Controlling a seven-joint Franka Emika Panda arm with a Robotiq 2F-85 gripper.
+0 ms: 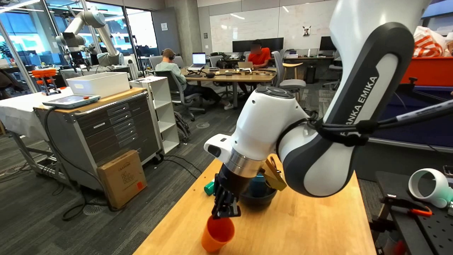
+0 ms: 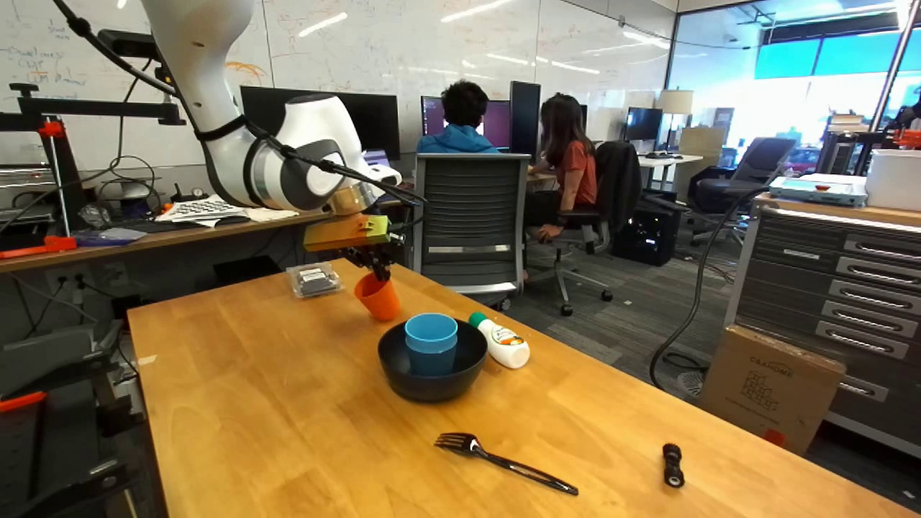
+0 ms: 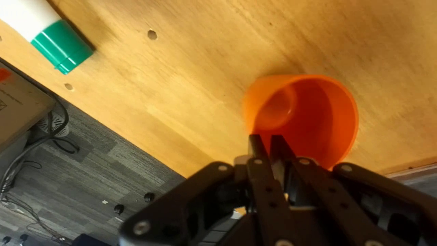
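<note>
An orange cup [image 3: 303, 119] leans with its mouth toward my gripper, its near rim pinched between the closed fingers. In exterior view 1 the same cup [image 1: 214, 238] hangs below the gripper [image 1: 225, 214] near the front of the table. Exterior view 2 shows the cup [image 2: 378, 298] tilted under the gripper [image 2: 380, 273], by the table's far edge. Whether the cup's base touches the wood is hard to tell. Its inside looks empty.
A black bowl [image 2: 406, 375] holding blue cups [image 2: 432, 332] stands close by, with a white green-capped bottle [image 2: 505, 345] beside it. A black fork [image 2: 509, 462], a small black flashlight [image 2: 673, 466] and a clear package [image 2: 313, 280] also lie on the table [image 2: 259, 380].
</note>
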